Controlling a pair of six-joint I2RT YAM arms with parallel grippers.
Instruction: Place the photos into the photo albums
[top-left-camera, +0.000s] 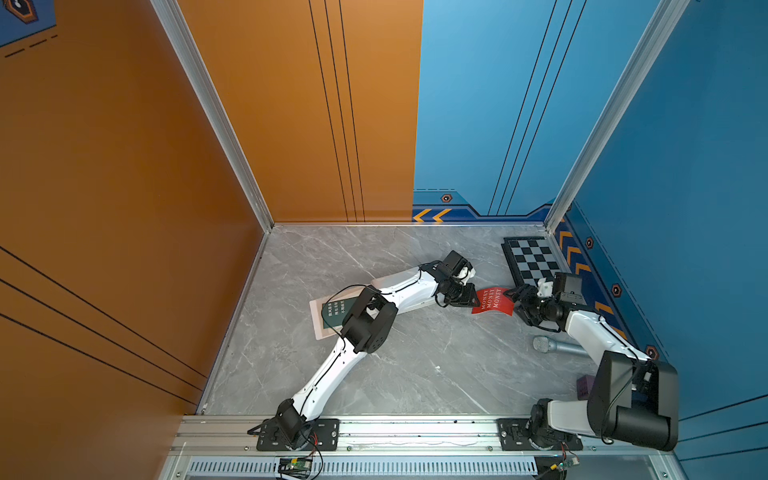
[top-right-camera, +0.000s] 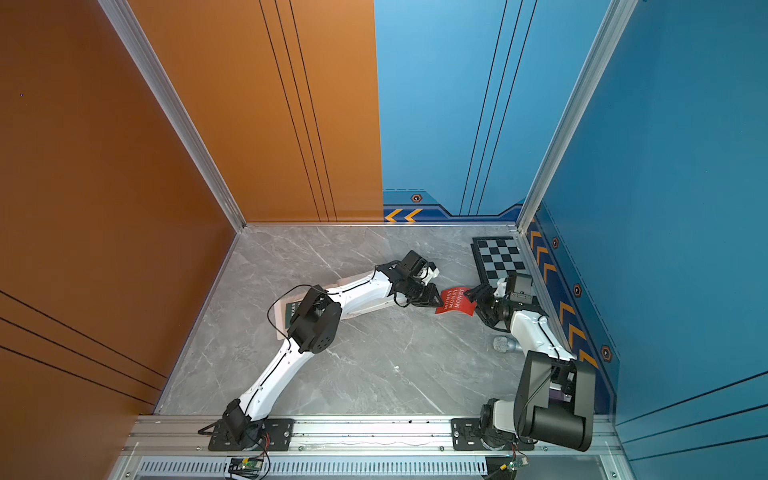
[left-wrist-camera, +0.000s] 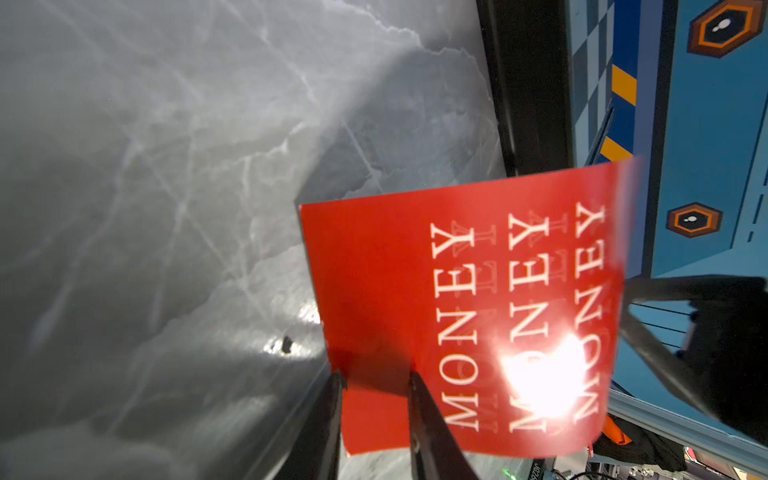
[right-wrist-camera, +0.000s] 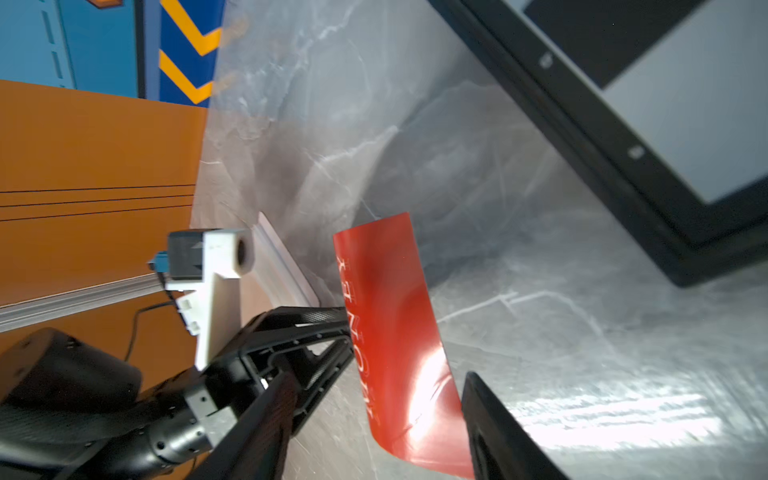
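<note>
A red photo lettered "MONEY" (top-left-camera: 493, 301) is held up between my grippers, slightly bent. In the left wrist view my left gripper has its fingertips at the photo's (left-wrist-camera: 472, 296) lower left corner; whether they clamp it is unclear. My right gripper is at the photo's other end, its fingers apart on either side of that edge in the right wrist view. A pale album (top-left-camera: 316, 324) with a dark green photo (top-left-camera: 340, 308) on it lies at the left, partly under my left arm.
A checkered board (top-left-camera: 528, 256) stands at the back right. A grey cylinder (top-left-camera: 560, 346) and a purple block (top-left-camera: 584, 388) lie at the right front. The back left and front middle of the table are clear.
</note>
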